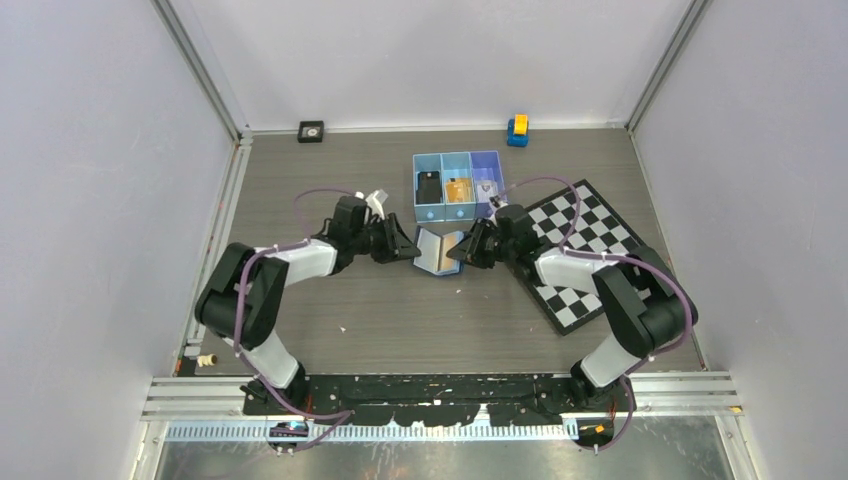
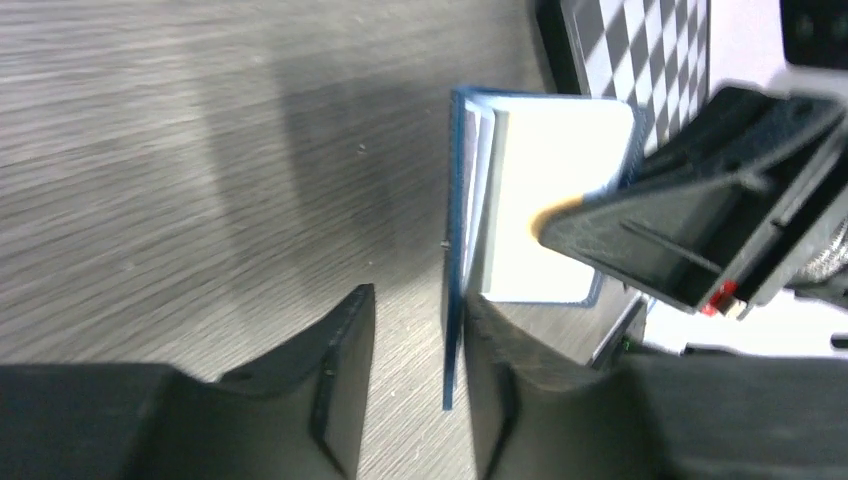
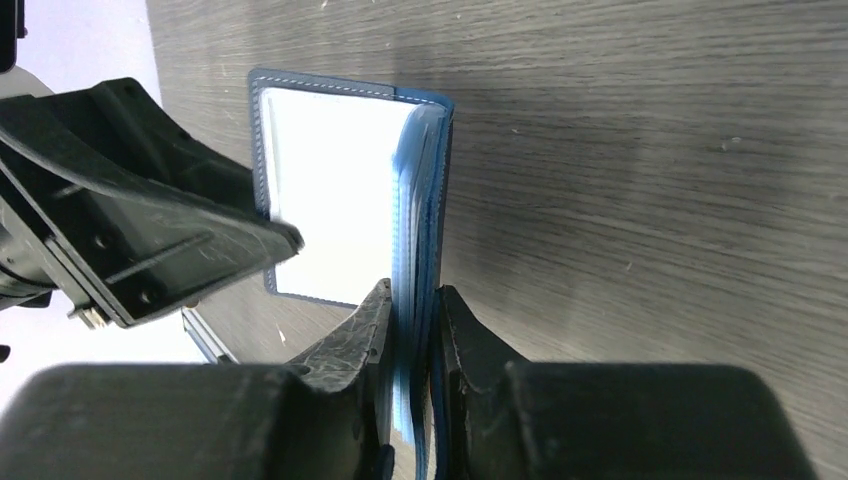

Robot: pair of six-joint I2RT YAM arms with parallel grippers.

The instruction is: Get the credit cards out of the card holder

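Note:
The blue card holder [image 1: 428, 252] stands opened like a book between my arms, above the middle of the table. Its clear sleeves [image 3: 408, 210] are squeezed together and seen edge-on in the right wrist view. My right gripper is shut on one half of the holder, pads on both sides. My left gripper is open, its fingers spread around the other cover; the cover edge [image 2: 456, 220] lies close to its right finger. A tan card face [image 1: 449, 248] shows from above; other cards are hidden.
A blue and purple bin [image 1: 430, 213] with three compartments stands just behind, holding a black item and several cards. A checkered board [image 1: 575, 230] lies under the right arm. A small tan item lies at the table's front left corner.

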